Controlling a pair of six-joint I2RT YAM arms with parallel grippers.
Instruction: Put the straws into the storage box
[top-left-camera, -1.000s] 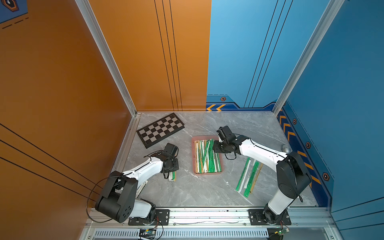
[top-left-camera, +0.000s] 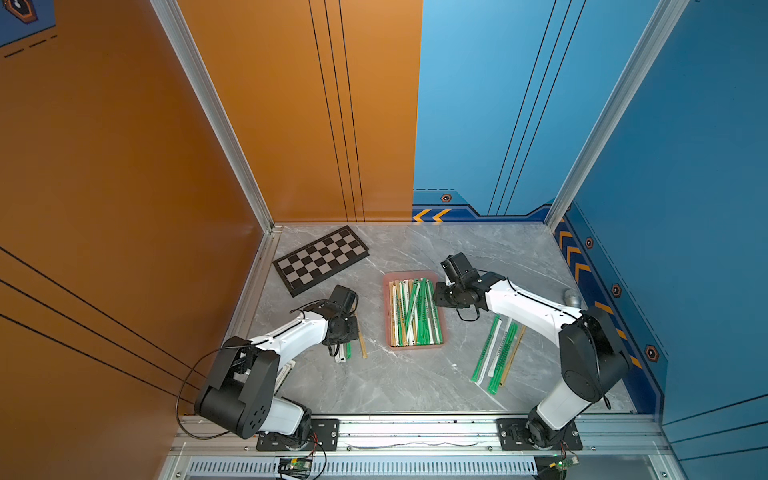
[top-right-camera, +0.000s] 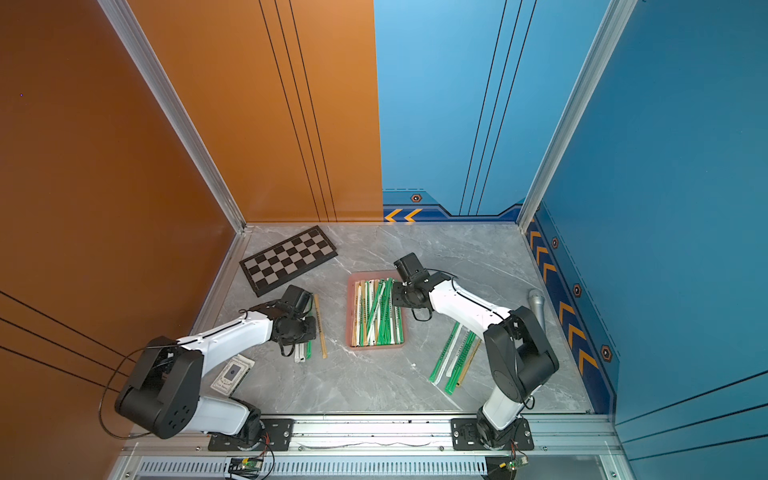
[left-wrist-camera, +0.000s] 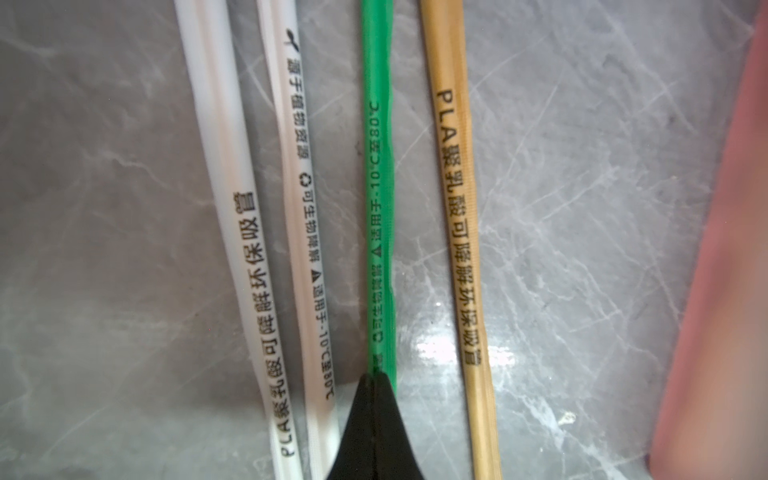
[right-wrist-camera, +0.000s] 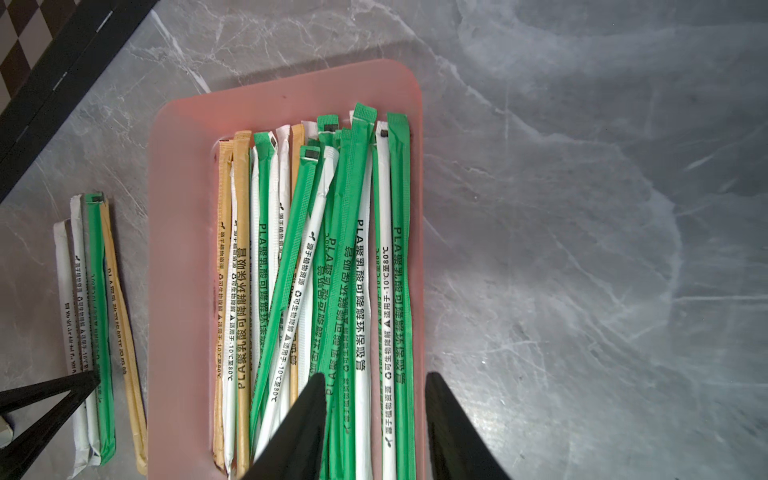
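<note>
On the left, two white straws (left-wrist-camera: 240, 200), a green straw (left-wrist-camera: 378, 200) and a brown straw (left-wrist-camera: 456, 200) lie apart, roughly side by side. My left gripper is shut, its tips in line with the green straw; no straw shows between them. A pink storage box (right-wrist-camera: 184, 160) stands mid-table, holding many white, green and brown straws (right-wrist-camera: 344, 264). Above its right wall my right gripper hangs open and empty. More green, white and brown straws (top-left-camera: 502, 356) lie on the table to the right of the box.
A checkered board (top-left-camera: 321, 260) lies at the back left. A small card-like item (top-right-camera: 233, 374) rests beside the left arm, and a grey cylinder (top-right-camera: 536, 302) stands at the far right. The table (top-left-camera: 408, 384) in front of the box is clear.
The brown straw on the left has shifted right, away from the green one. My right arm has moved slightly right; the left gripper has hardly moved.
</note>
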